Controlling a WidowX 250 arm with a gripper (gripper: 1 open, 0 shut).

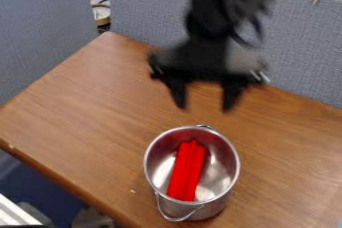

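Note:
A small metal pail (pixel 222 191) with a handle stands at the near middle of the wooden table, and a red object (pixel 186 169) lies inside it. My gripper (pixel 205 94) is a dark, motion-blurred shape above and behind the pail, apart from it; whether it is open or shut cannot be made out.
The wooden table (pixel 74 112) is bare around the pail. Grey padded panels (pixel 301 47) border it at the back and left. The table's near left edge drops to a dark blue area.

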